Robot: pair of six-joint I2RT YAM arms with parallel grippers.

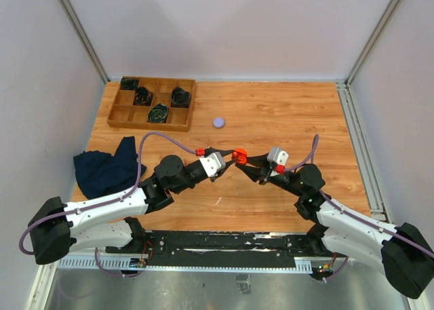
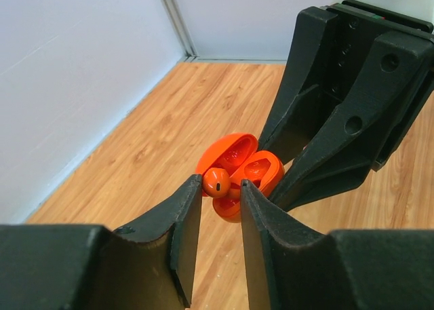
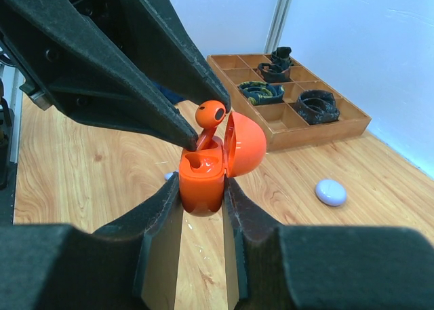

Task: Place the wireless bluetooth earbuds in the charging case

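Note:
An orange charging case (image 3: pixel 201 184) with its lid raised is held upright by my right gripper, shut on its lower body, near the middle of the table in the top view. An orange earbud (image 3: pixel 210 113) sits at the case's open top, its stem reaching down into it. My left gripper is at that earbud, its fingertips slightly apart beside the bud; whether they grip it I cannot tell.
A wooden compartment tray (image 1: pixel 152 103) with rolled dark items stands at the back left. A dark cloth (image 1: pixel 108 167) lies at the left, a pale round object (image 1: pixel 218 122) behind the grippers.

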